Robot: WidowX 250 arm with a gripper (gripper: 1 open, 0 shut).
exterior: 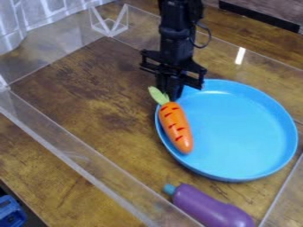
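My gripper (173, 82) is low over the back left rim of a blue plate (236, 129), behind an orange toy carrot (175, 124) with a green top. Its fingertips are dark and hard to make out; it looks shut, and the carrot's top lies just in front of it. The carrot rests along the plate's left side.
A purple toy eggplant (207, 206) lies in front of the plate at the lower right. Clear panels edge the wooden table. The table's left part (83, 89) is mostly bare. A small blue object (7, 213) sits at the lower left corner.
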